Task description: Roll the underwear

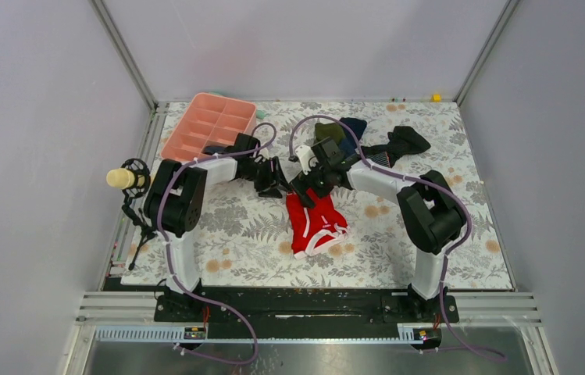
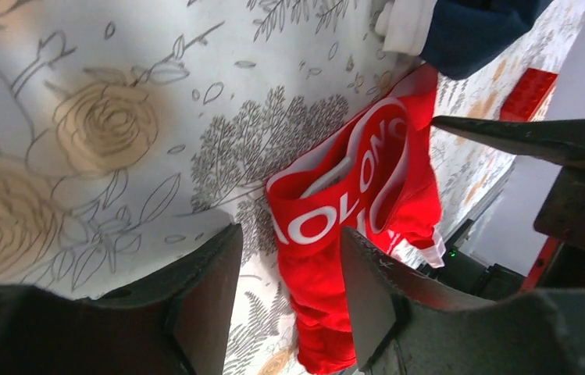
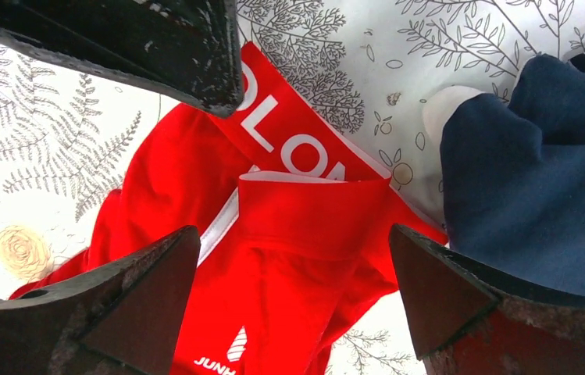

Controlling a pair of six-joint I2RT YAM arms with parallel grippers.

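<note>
The red underwear (image 1: 316, 230) lies crumpled on the table with its lettered waistband (image 2: 312, 223) at the upper edge. My left gripper is part open at the waistband's left end, its fingertips apart close to the red cloth. My right gripper is open over the waistband's folded red flap, between its two fingers in the right wrist view. A dark finger of the other gripper reaches into the top of the right wrist view and the right side of the left wrist view.
A pink divided box (image 1: 195, 137) sits at the back left. Folded navy (image 3: 531, 195), olive (image 1: 328, 133) and black garments (image 1: 406, 141) lie behind the underwear. The table's front strip is clear. A stand with a yellow top (image 1: 121, 178) is at the left edge.
</note>
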